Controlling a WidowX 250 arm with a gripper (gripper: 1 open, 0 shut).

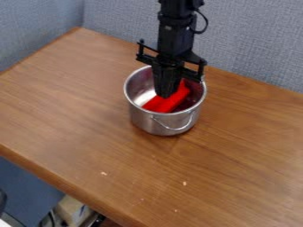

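A steel pot [158, 122] with a wire handle sits on the wooden table [83, 133], holding a red object [166, 102]. My black gripper [166, 90] points down into the pot from above, its fingertips at the red object. Whether it holds the object or how far its fingers are apart is hidden by the dark body and the viewing angle.
Grey padded walls stand along the back and left of the table. The wood surface left, right and in front of the pot is clear. Cables and a blue-grey panel show at the lower left.
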